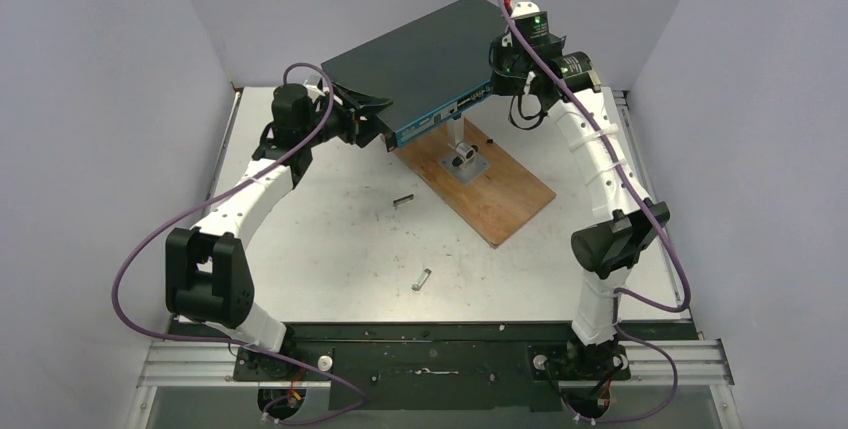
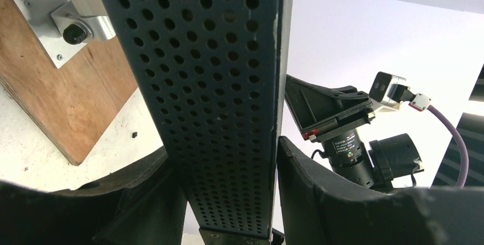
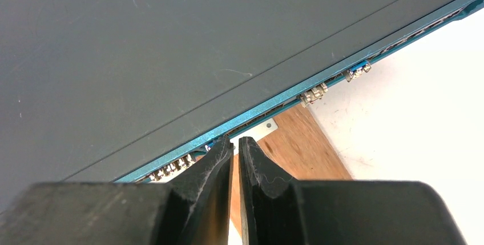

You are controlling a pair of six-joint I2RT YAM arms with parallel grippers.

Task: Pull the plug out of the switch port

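Observation:
The dark switch sits tilted on a stand, its teal port edge facing down-right, with small metal connectors along it in the right wrist view; whether any is the plug I cannot tell. My left gripper is shut on the switch's perforated end. My right gripper is over the port edge at the switch's right, its fingertips close together, with nothing visible held between them.
The stand's wooden board lies on the white table. Two small metal pieces lie loose on the table in front. Walls bound both sides.

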